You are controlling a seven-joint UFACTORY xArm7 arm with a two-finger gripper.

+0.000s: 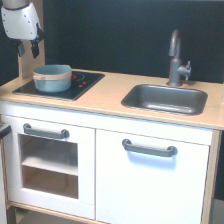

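Observation:
A white toy kitchen stands in view. A blue pot [52, 81] sits on the black stovetop [85, 86] at the left of the counter. Above and left of the pot, near the top-left corner, hangs the robot's gripper [27, 48], apart from the pot. Its dark fingers are small, and whether they are open or shut is unclear.
A metal sink [165, 99] with a grey faucet [175, 62] is on the right of the wooden counter [112, 91]. Below are an open-fronted oven [50, 160] and a cabinet door [150, 178], each with a dark handle.

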